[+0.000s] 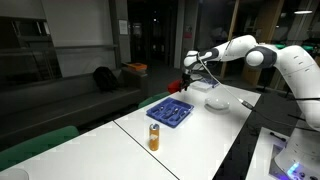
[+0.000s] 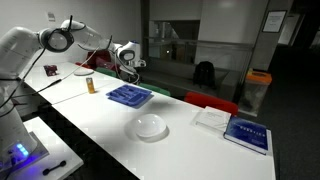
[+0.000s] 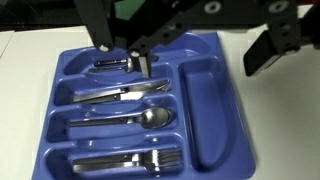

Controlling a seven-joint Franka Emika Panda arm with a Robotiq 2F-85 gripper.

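Observation:
My gripper is open above a blue cutlery tray, with nothing held between its fingers. Compartments in the tray's left part hold forks, spoons, and knives; black-handled cutlery lies in the upper compartment, partly covered by the left finger. The long compartment on the right is empty in the wrist view. From outside, the gripper hangs near the far end of the blue tray, clear of the table.
An orange bottle stands on the white table in front of the tray. A white plate lies nearby. Farther along are a white book and a dark blue book. Much of the white tabletop is bare.

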